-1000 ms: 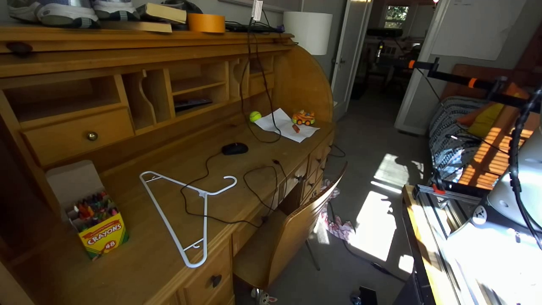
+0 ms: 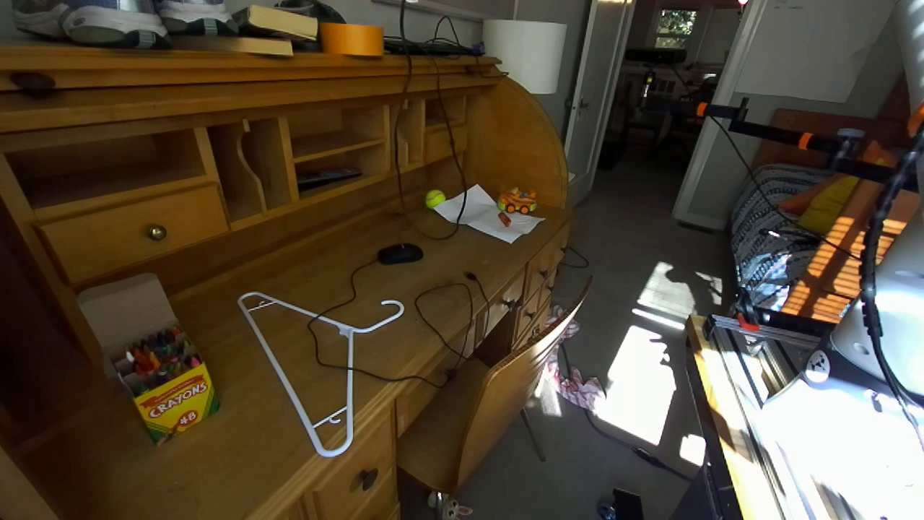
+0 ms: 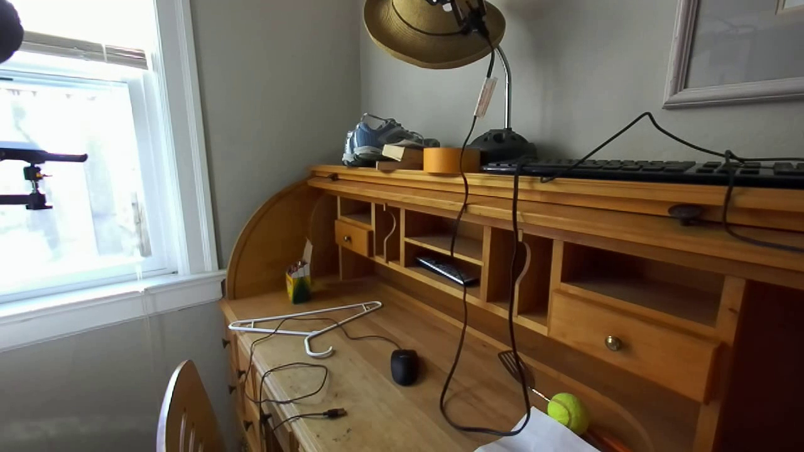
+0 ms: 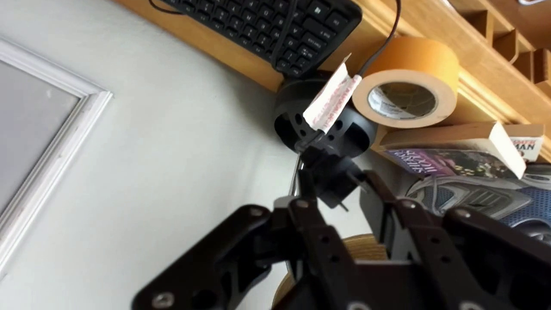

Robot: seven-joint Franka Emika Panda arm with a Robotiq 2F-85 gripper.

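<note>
In the wrist view a black plug point(image 4: 330, 173) with thin metal prongs sits between my fingertips; my gripper is shut on it. Its cord carries a white paper tag point(image 4: 333, 100). In exterior view 2 the plug point(image 3: 476, 21) hangs at the top, in front of a straw hat point(image 3: 411, 37), with only a bit of the gripper showing. From there the black cord point(image 3: 460, 233) drops in a long loop to the desktop and rises again to the shelf top. Exterior view 1 does not show the gripper.
Along the desk's top lie a black keyboard point(image 3: 641, 169), orange tape point(image 3: 450, 159), books and shoes point(image 3: 377, 142). A lamp base point(image 3: 501, 143) stands behind the cord. A white hanger point(image 2: 349, 381), a mouse point(image 2: 400, 253), crayons point(image 2: 177, 403) and paper point(image 2: 485, 217) lie below.
The tagged end of the cord has risen out of exterior view 1. Its loop has shifted left and slightly upward. The things on the desktop look unmoved.
</note>
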